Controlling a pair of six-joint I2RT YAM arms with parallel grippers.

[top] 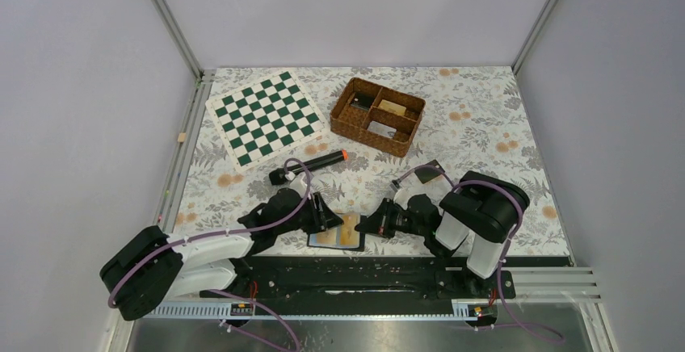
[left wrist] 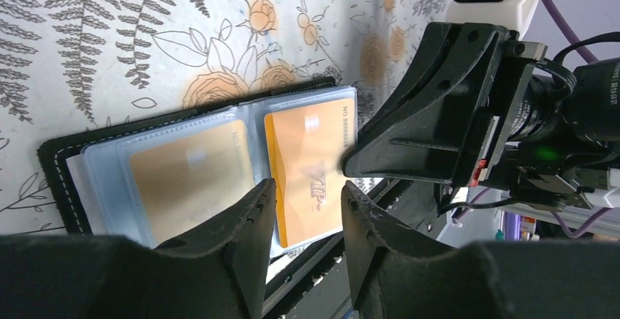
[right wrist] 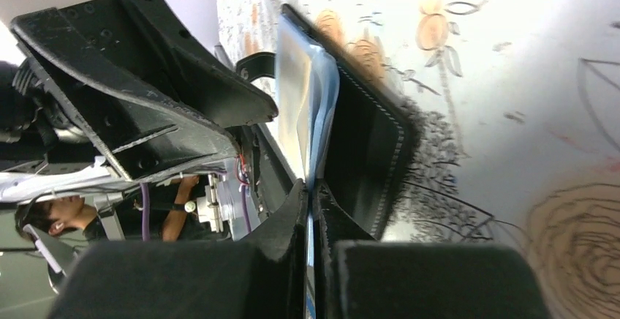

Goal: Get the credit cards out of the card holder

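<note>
The card holder (top: 313, 243) lies spread open near the table's front edge, with a black cover and bluish clear sleeves. In the left wrist view, one tan card (left wrist: 194, 165) fills the left sleeve and an orange card (left wrist: 318, 158) the right one. Over the orange card, my left gripper stands part open; nothing is gripped between its fingers. At the holder's right side, my right gripper is shut on the thin blue edge of a sleeve (right wrist: 322, 92). That edge stands up from the black cover (right wrist: 362, 151).
A wicker basket (top: 345, 127) with compartments holds several items at the back. Left of it lie a green checkered board (top: 271, 118) and a black microphone (top: 319, 161). Beyond the right arm is a dark flat item (top: 428, 172). The table's right side is clear.
</note>
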